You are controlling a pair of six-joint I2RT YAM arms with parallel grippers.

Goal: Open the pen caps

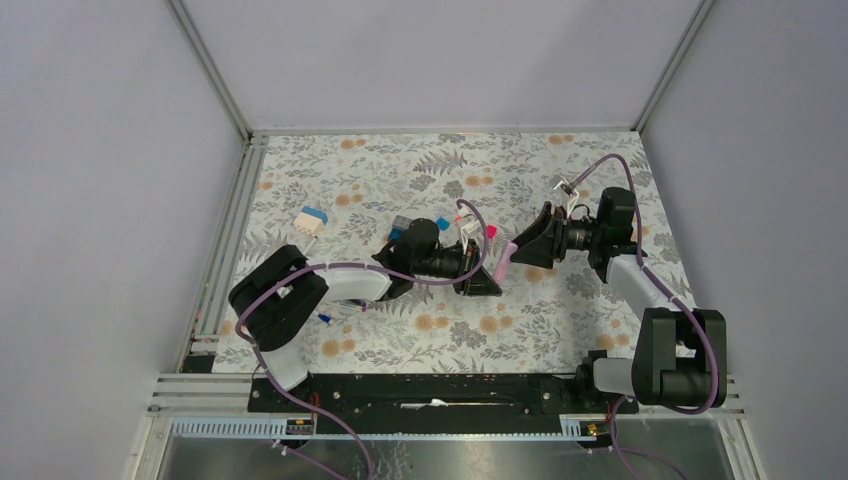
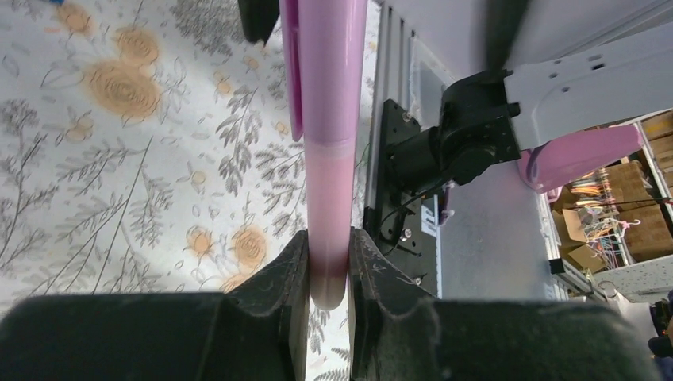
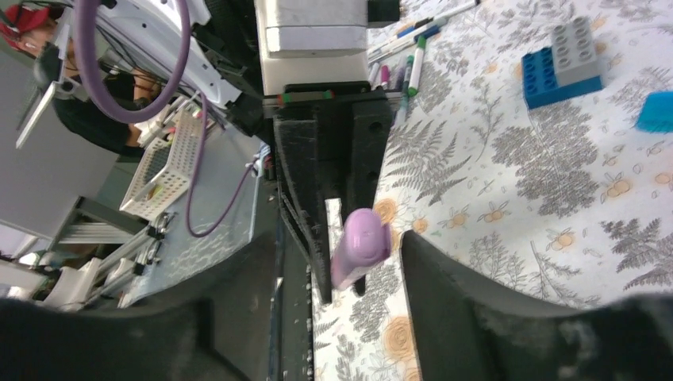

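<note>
A pink pen (image 1: 504,266) is held in the air between my two grippers, tilted in the top view. My left gripper (image 1: 486,287) is shut on its paler lower end, and in the left wrist view the fingers (image 2: 278,294) press on both sides of the pen (image 2: 332,95). My right gripper (image 1: 524,243) is at the other, darker pink end, its fingers parted around it. In the right wrist view the rounded pen end (image 3: 365,235) shows between blurred, spread fingers (image 3: 440,294), with clear space to either side.
Several markers (image 3: 414,67) lie on the patterned cloth beyond the left gripper. Blue and grey toy bricks (image 3: 560,67), a red block (image 1: 491,231) and a blue-and-white block (image 1: 311,221) also rest there. The cloth's front right stretch (image 1: 520,335) is clear.
</note>
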